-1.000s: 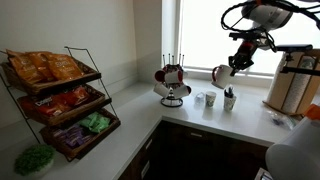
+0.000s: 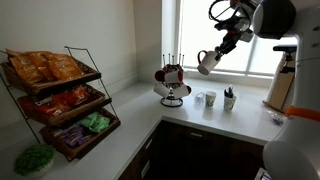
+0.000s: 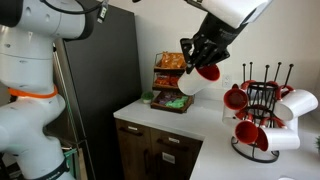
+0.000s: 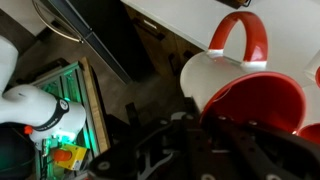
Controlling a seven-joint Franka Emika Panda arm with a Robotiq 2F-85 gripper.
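Note:
A white mug with a red inside and red handle (image 4: 236,38) is held in the air, tilted, by my gripper, whose fingers are shut on its rim. Exterior view 1 has the mug (image 2: 208,62) high above the right part of the counter, below my gripper (image 2: 226,47). From the other side, the mug (image 3: 188,82) hangs under my gripper (image 3: 200,52), left of a mug rack (image 3: 262,95) in that image. Several red and white mugs hang on this rack.
White cups (image 2: 210,99) stand on the counter, beside a holder with utensils (image 2: 229,99). A tiered snack rack (image 2: 62,100) and a green plant (image 2: 34,159) are at the left. The counter (image 2: 125,110) between the racks is clear.
My gripper has risen with the mug and shifted somewhat left in exterior view 1, away from the cups on the counter. The mug has stayed in its grasp.

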